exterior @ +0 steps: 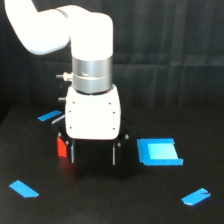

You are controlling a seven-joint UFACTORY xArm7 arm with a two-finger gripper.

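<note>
The white robot arm hangs down at the centre, its gripper low over the dark table. Its two thin fingers are apart, with nothing visible between them. A red block sits just left of the gripper, partly hidden by it. A blue square with a pale centre lies to the right of the gripper.
Strips of blue tape lie at front left, with others at front right and back left. The dark table is otherwise clear, with a black curtain behind.
</note>
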